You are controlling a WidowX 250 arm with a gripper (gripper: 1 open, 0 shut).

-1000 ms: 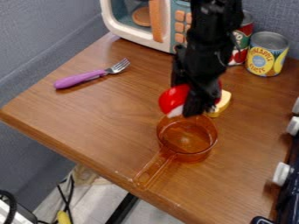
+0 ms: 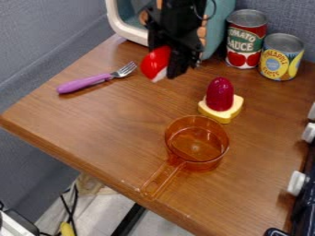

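Observation:
My dark gripper (image 2: 175,63) is in the upper middle, shut on a red object (image 2: 155,63) with a pale tip, held above the table. Below and right of it, a dark red oval object (image 2: 219,93) sits on a yellow block (image 2: 223,113). An orange transparent pan (image 2: 196,142) with a handle lies lower middle. A fork with purple handle (image 2: 87,83) lies at left.
Two cans, tomato (image 2: 244,39) and yellow (image 2: 281,57), stand at back right. A toy microwave (image 2: 125,20) is at back. A stove edge with white knobs (image 2: 299,182) is at right. The table's left part is clear except for the fork.
My gripper has moved up and back, away from the pan, carrying the red object with it. The red oval on the yellow block is now uncovered.

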